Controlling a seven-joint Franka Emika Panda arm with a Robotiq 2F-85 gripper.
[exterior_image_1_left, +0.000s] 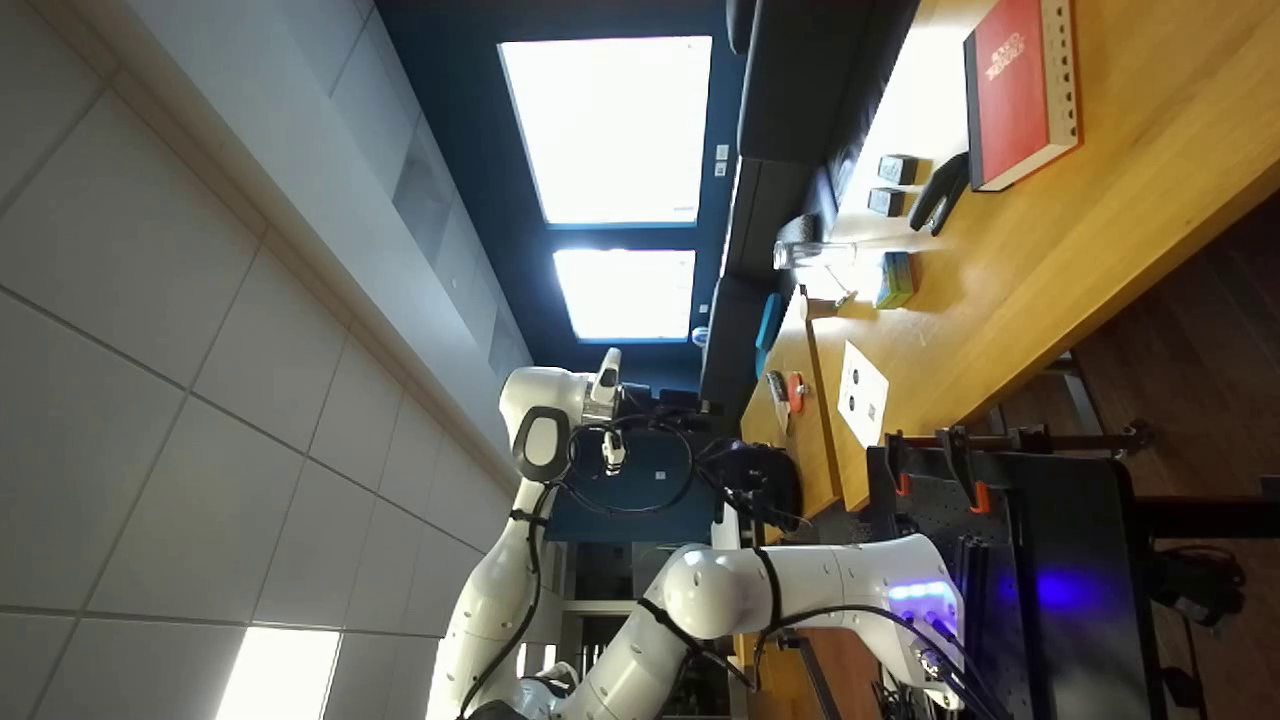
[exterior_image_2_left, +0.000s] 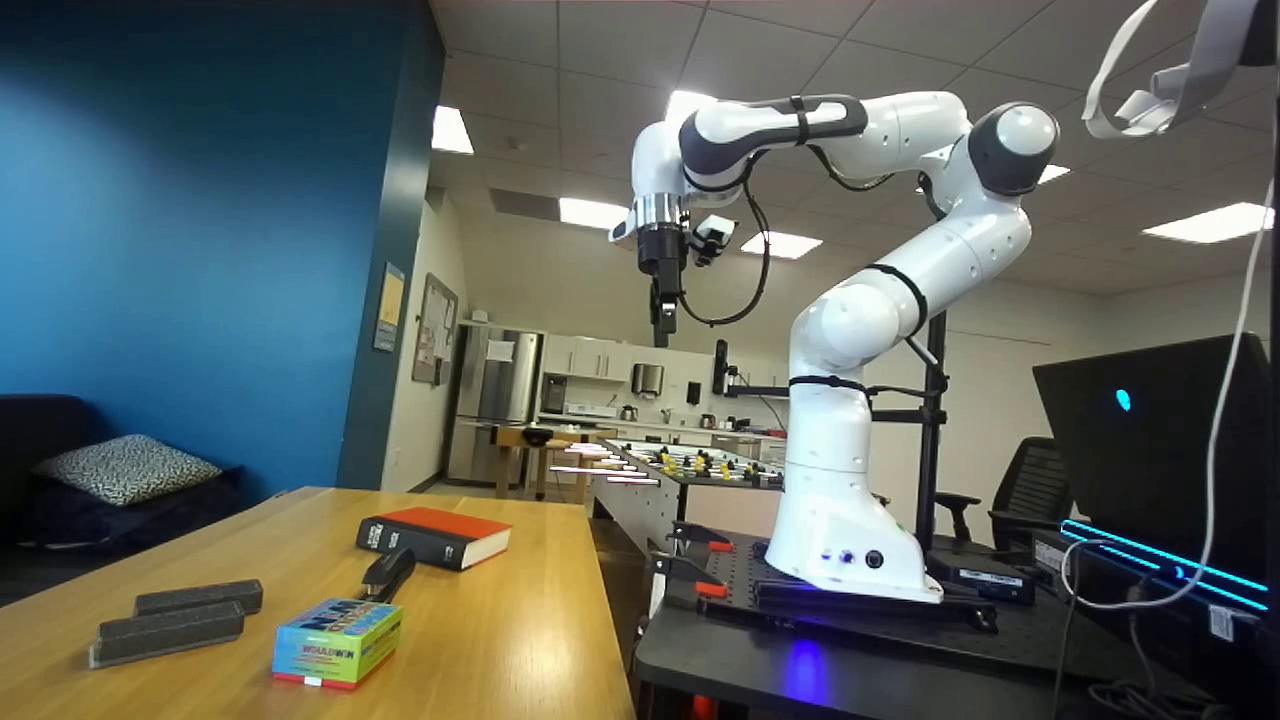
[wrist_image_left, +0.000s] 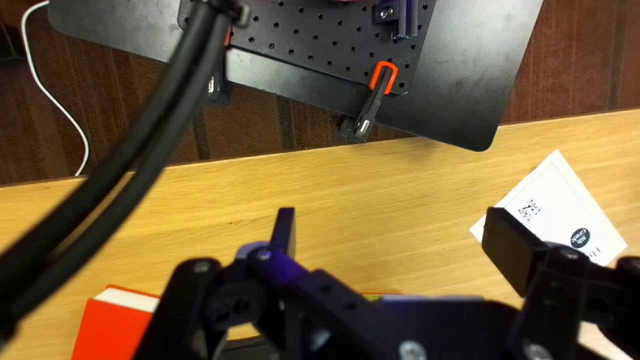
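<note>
High above the wooden table (wrist_image_left: 372, 192), my gripper stands open, its two fingers wide apart and only bare table visible beneath the gap. In the second exterior view the gripper (exterior_image_2_left: 663, 314) points down, well clear of everything. A thick red book (exterior_image_2_left: 450, 528) lies on the table, with a black stapler (exterior_image_2_left: 387, 574) near it. Closer to that camera are a colourful small box (exterior_image_2_left: 337, 642) and two dark grey blocks (exterior_image_2_left: 168, 632). In the wrist view the red book (wrist_image_left: 114, 327) shows at lower left; my gripper body hides much of the lower part.
A printed white sheet (wrist_image_left: 555, 210) lies right of my fingers. A clear glass vessel (exterior_image_1_left: 813, 254) stands near the box. The black mounting table (wrist_image_left: 468, 78), with orange-tipped clamps (wrist_image_left: 372, 108), borders the wooden table. Black cables (wrist_image_left: 126, 162) cross the wrist view's left side.
</note>
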